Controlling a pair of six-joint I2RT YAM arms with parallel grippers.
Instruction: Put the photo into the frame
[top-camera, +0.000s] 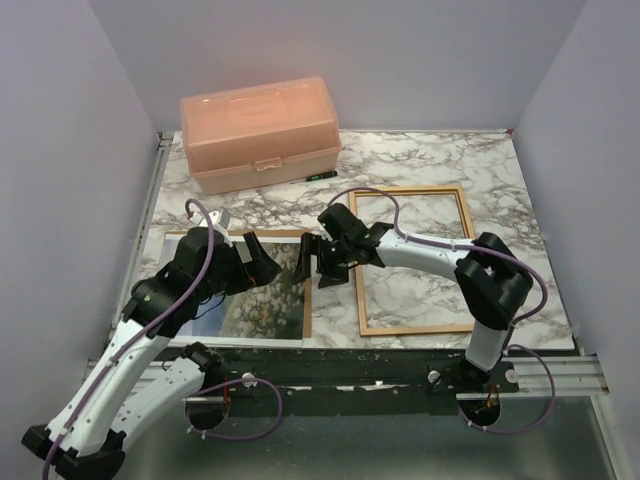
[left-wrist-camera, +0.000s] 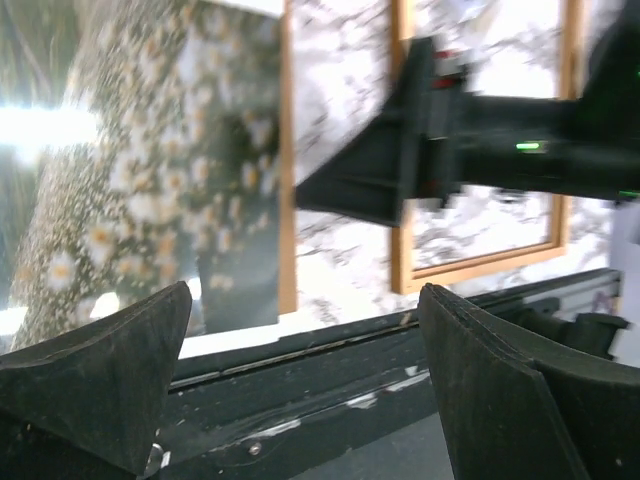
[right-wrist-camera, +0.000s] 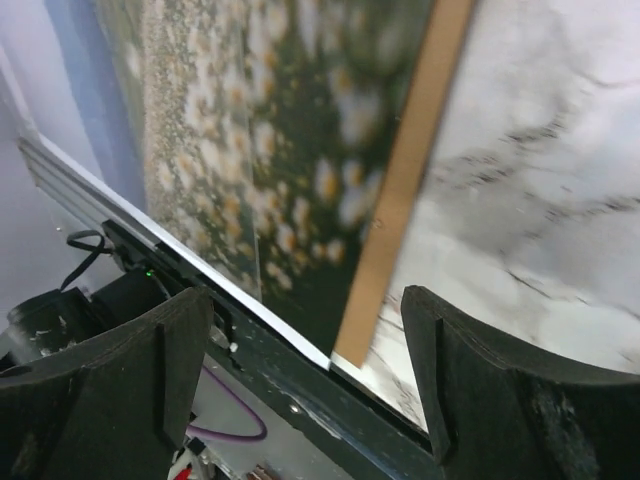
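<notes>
The photo (top-camera: 250, 300), white flowers on dark green, lies flat at the left of the table. A brown board (top-camera: 308, 300) shows along its back and right edges. To the right is an empty light wooden frame (top-camera: 420, 330). My left gripper (top-camera: 266, 260) stands open above the photo, nothing between its fingers. Near the photo's right edge my right gripper (top-camera: 314, 268) is open and also empty. In the right wrist view, the photo (right-wrist-camera: 310, 190) and the brown board (right-wrist-camera: 385, 235) lie beyond the spread fingers (right-wrist-camera: 160, 370).
A pink lidded box (top-camera: 260, 130) stands at the back left, with a dark marker (top-camera: 321, 176) beside it. Marble table (top-camera: 420, 155) is clear behind the frame. A dark rail (top-camera: 330, 365) runs along the front edge. The two grippers are close together.
</notes>
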